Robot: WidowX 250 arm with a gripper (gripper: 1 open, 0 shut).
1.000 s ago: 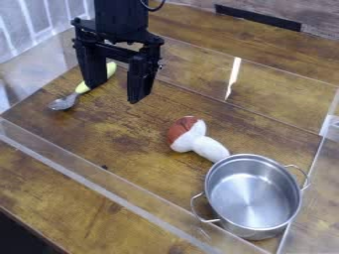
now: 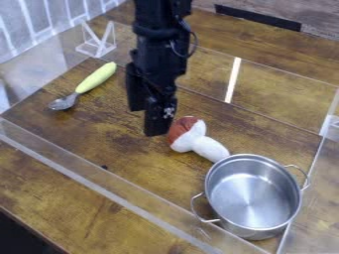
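My black gripper (image 2: pixel 149 117) hangs over the middle of the wooden tray floor, just left of a red and white mushroom toy (image 2: pixel 199 139), its fingers pointing down and open. A steel pot (image 2: pixel 253 199) with two handles stands at the lower right. A silver spoon with a pale yellow-green handle lies at the upper left, left of the arm.
Clear plastic walls (image 2: pixel 79 171) border the wooden area at the front and sides. A clear plastic triangular stand (image 2: pixel 98 42) sits at the back left. The back right of the wood is mostly bare.
My gripper has turned and shifted rightward and downward in the view, toward the mushroom toy, uncovering the yellow-green object. The pot, spoon and toy have not moved.
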